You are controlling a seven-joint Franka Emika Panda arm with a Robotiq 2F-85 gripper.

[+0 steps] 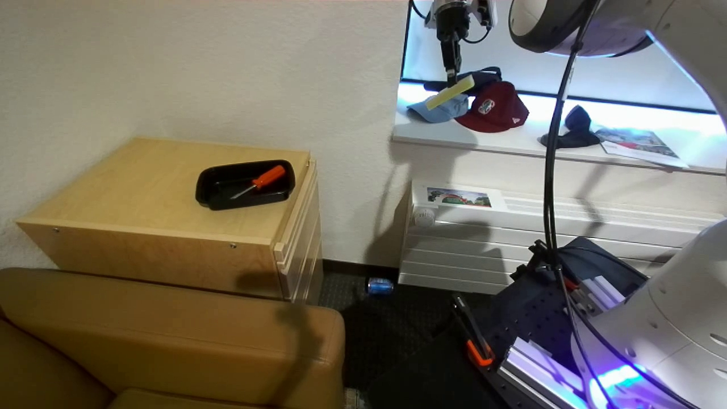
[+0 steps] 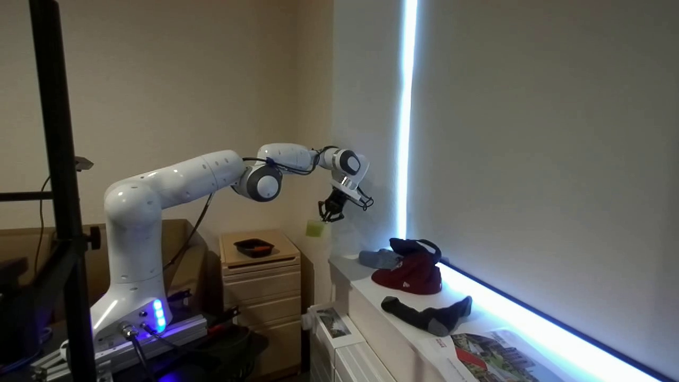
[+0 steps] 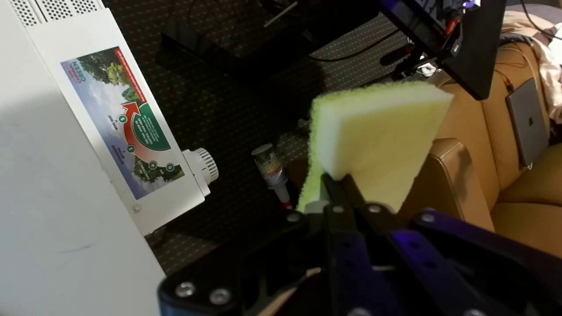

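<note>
A pale yellow sponge [image 3: 390, 142] with a greenish scouring layer is pinched near its edge between my fingertips. My gripper is shut on it, the two fingers almost together. From exterior view 2, the sponge [image 2: 314, 228] hangs in the air below the gripper [image 2: 331, 217], clear of every surface. Exterior view 1 has the sponge [image 1: 450, 92] tilted, overlapping the caps in the picture. On the wooden cabinet [image 1: 170, 177] sits a black tray [image 1: 211, 194] holding a screwdriver with a red handle [image 1: 269, 177].
A blue cap [image 1: 433, 110], a maroon cap [image 1: 494, 112] and a dark sock [image 2: 429, 315] lie on the windowsill [image 2: 356, 270]. Below it is a white radiator [image 1: 453, 252]. A tan sofa [image 1: 204, 341] stands in front of the cabinet, whose top is mostly bare.
</note>
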